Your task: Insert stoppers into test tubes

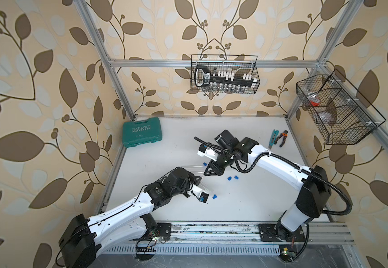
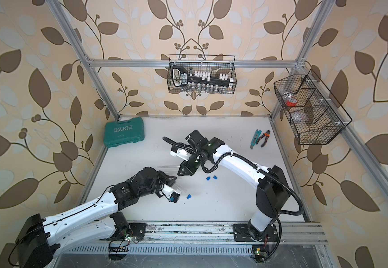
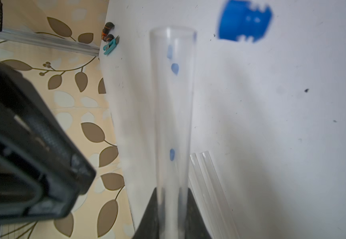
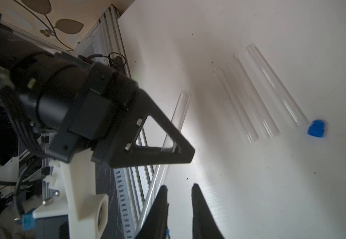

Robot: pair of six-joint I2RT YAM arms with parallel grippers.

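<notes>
A clear test tube (image 3: 173,107) is held by my left gripper, shut on it; its open, unstoppered mouth points away from the fingers. In the right wrist view the same tube (image 4: 182,107) crosses the left gripper's black finger (image 4: 161,155). My right gripper is part open, with a gap and no stopper visible between its tips. Its dark finger (image 3: 61,159) looms at the left of the left wrist view. A blurred blue stopper (image 3: 244,20) appears near the tube's mouth. Another stopper (image 4: 317,128) sits at one lying tube's end; how deep is unclear.
Three clear tubes lie on the white table, including one tube (image 4: 276,85) by the stopper. Loose blue stoppers (image 1: 232,177) lie right of the grippers. A green case (image 1: 142,132) stands back left, pliers (image 1: 283,138) back right. Wire baskets (image 1: 224,73) hang above the table.
</notes>
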